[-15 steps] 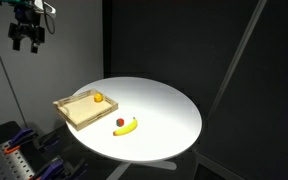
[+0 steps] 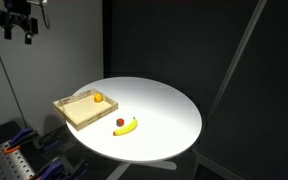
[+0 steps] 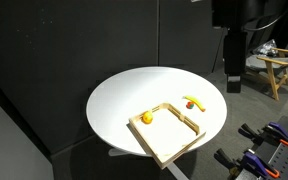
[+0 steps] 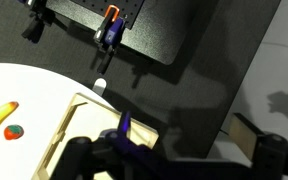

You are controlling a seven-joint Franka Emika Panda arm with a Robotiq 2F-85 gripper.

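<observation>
A yellow banana [image 2: 126, 127] lies on the round white table, and a small red fruit [image 2: 120, 122] with a green top is beside it. An orange [image 3: 147, 117] sits in one corner of a shallow wooden tray [image 3: 169, 155] at the table's edge. High above and off to the side of the table is my gripper [image 2: 18, 36]. Its fingers stand wide apart in the wrist view, with only floor and a corner of the tray visible between them, so the gripper is open and empty. Part of the tray [image 4: 80, 101] is hidden behind one finger there.
Most of the white table [image 2: 164, 105] is bare. A dark base plate [image 4: 169, 35] with clamps and cables is near the tray side. In exterior view 2 a wooden chair [image 3: 274, 70] is at the far right.
My gripper has risen and shifted left in exterior view 1. The tray, the fruits and the table have stayed where they were.
</observation>
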